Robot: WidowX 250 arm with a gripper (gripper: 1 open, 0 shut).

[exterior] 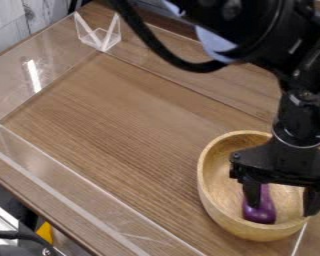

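A tan bowl (219, 190) sits at the lower right of the camera view. Inside it lies a purple eggplant-like object (260, 214). My black gripper (280, 192) hangs over the bowl, its fingers open and reaching down on either side of the bowl's right rim, the left one by the purple object, which it partly hides. Whether they touch it I cannot tell.
The wooden table (109, 130) is clear across the middle and left. A clear plastic bracket (99, 30) stands at the top left, and transparent edging runs along the table's left and front sides. A black cable arches over the top.
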